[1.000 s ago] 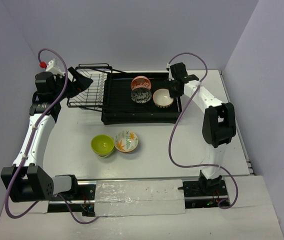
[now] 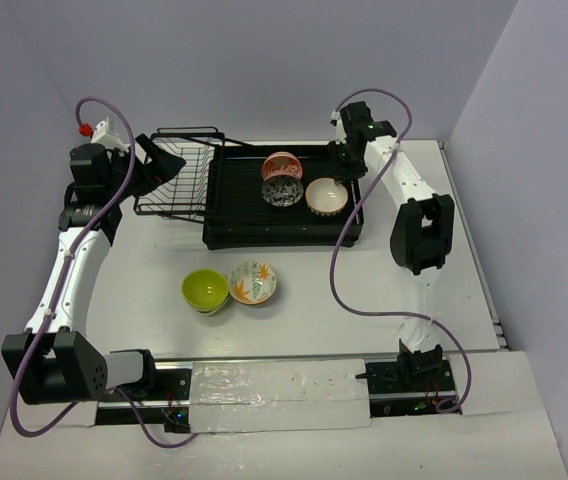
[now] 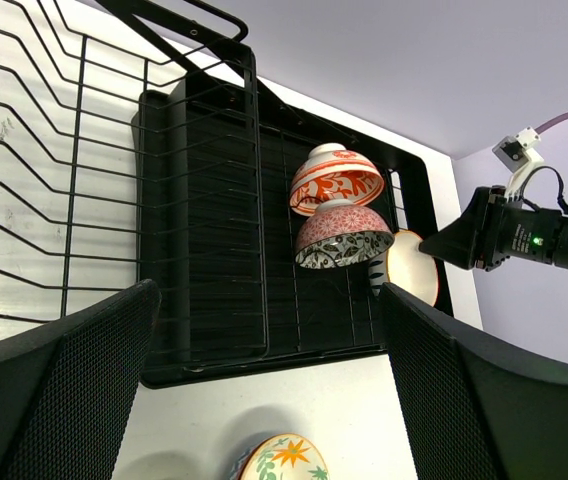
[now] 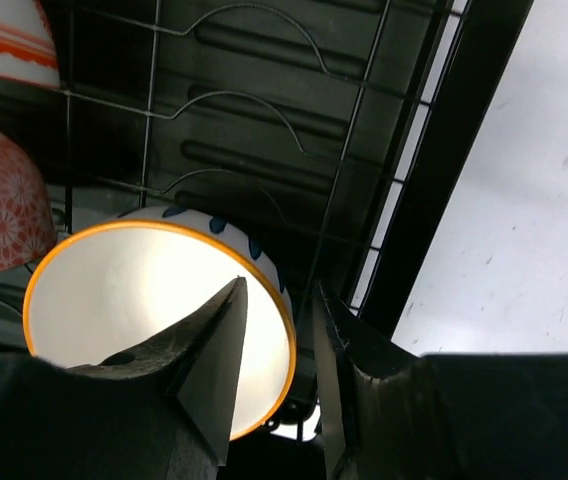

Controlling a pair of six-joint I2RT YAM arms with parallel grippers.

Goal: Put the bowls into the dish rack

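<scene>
In the black dish rack (image 2: 234, 230) stand an orange patterned bowl (image 3: 336, 182), a pink floral bowl (image 3: 342, 232) and, at the right, a cream bowl with orange rim (image 4: 144, 290). My right gripper is open at the cream bowl's right rim, nothing visible held between its fingers. My left gripper (image 2: 161, 162) hangs open and empty over the wire shelf at the rack's left. On the counter in front sit a green bowl (image 2: 205, 288) and a leaf-patterned bowl (image 2: 254, 281).
A wire shelf (image 3: 69, 170) extends left of the black tray. The counter (image 2: 324, 300) is clear at front right. Grey walls (image 2: 264, 70) close the back and sides.
My right arm has shifted slightly toward the back, its gripper moving up along the rack's right side. The bowls and left arm look unchanged.
</scene>
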